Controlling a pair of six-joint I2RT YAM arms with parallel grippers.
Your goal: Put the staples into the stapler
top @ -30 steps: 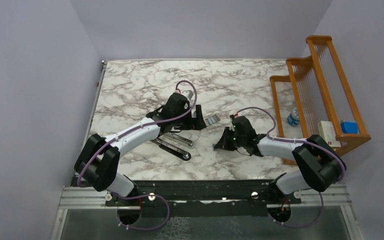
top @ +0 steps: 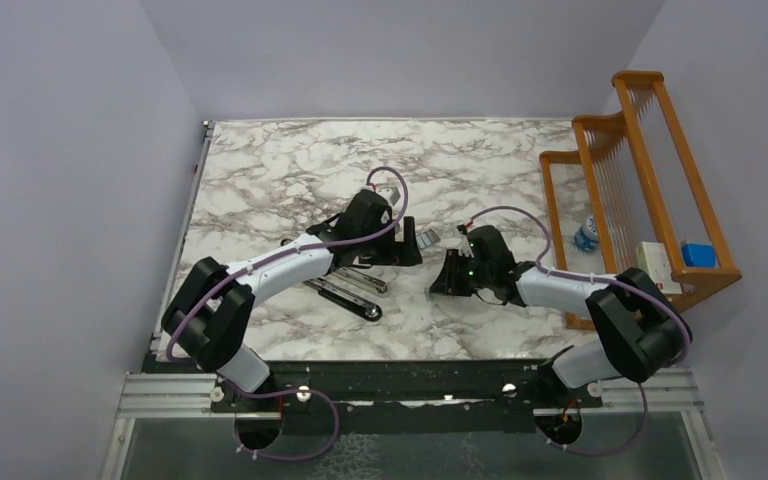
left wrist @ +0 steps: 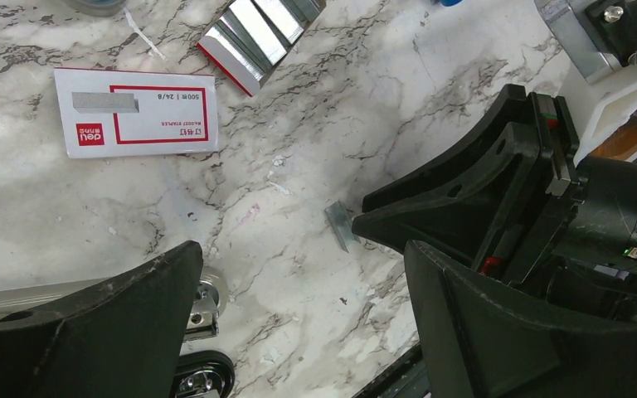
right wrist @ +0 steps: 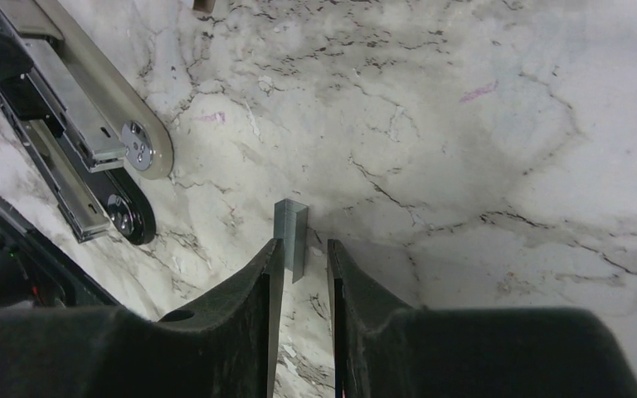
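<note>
A short grey strip of staples lies on the marble table, also visible in the left wrist view (left wrist: 342,225). My right gripper is open by a narrow gap, its left fingertip at the strip's near end; whether they touch I cannot tell. The gap itself holds nothing. My left gripper (top: 410,242) is open and empty above the table, left of the right one. The stapler (top: 350,292) lies opened out at the left; its metal end (left wrist: 203,315) shows beside the left finger (left wrist: 141,323).
Beyond the strip are a white staple box (left wrist: 166,112) and an open pack of staple strips (left wrist: 261,37). A wooden rack (top: 600,150) stands at the right with a bottle (top: 587,235). The back of the table is clear.
My left gripper has moved a little to the right, closer to the right gripper. The right gripper has shifted only slightly near the strip, its fingers looking more spread. The stapler has stayed put.
</note>
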